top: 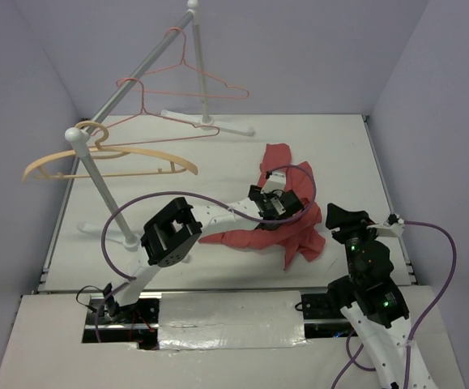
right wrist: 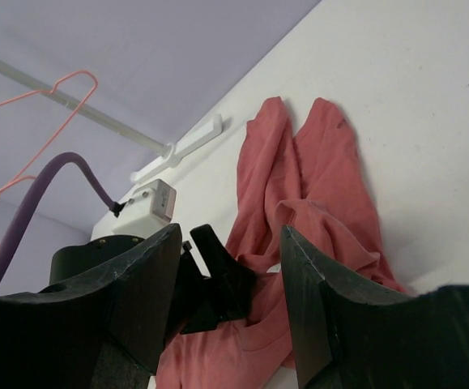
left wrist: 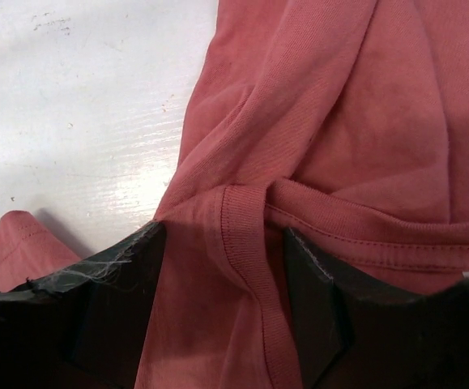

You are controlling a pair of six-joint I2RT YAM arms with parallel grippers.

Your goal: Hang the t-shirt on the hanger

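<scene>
A crumpled red T-shirt (top: 299, 243) lies on the white table. My left gripper is down on it, fingers apart around a ribbed hem and fold; whether it grips the cloth cannot be told. In the top view my right gripper (top: 347, 219) hovers beside the shirt's right side; in its wrist view its fingers (right wrist: 347, 324) are apart, with the shirt and left gripper beyond. A wooden hanger (top: 153, 152) and two pink wire hangers (top: 161, 117) hang on the rail.
The white rack (top: 104, 182) stands on the table's left, its feet on the surface. Bare table (top: 347, 154) is clear at the back right. Grey walls surround the workspace.
</scene>
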